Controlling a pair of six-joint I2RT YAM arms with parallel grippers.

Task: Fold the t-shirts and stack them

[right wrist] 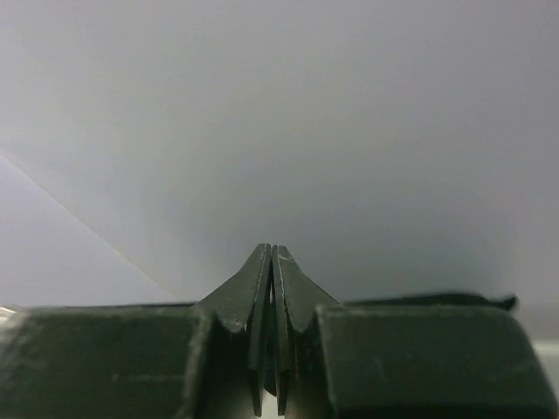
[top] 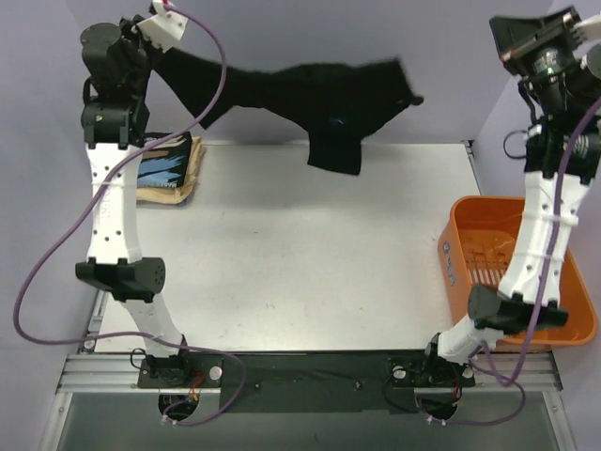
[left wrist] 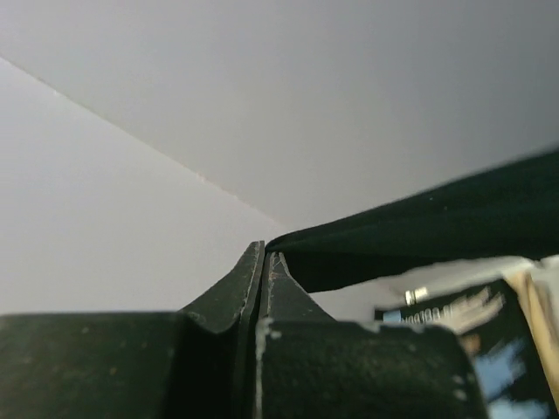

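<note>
A black t-shirt (top: 329,103) hangs in the air along the back of the top view, rippled and blurred. Its left end runs to my left gripper, whose fingertips are shut on the dark cloth (left wrist: 437,218) in the left wrist view. My right gripper is shut with nothing visible between its fingertips. In the top view it is high at the right, apart from the shirt's right end. A folded stack (top: 164,164) with a black-and-blue top lies at the table's back left, partly behind the left arm.
The white table (top: 282,254) is clear in the middle. An orange basket (top: 451,254) stands at the right, partly under the right arm. Pale walls enclose the back and sides. Purple cables loop over both arms.
</note>
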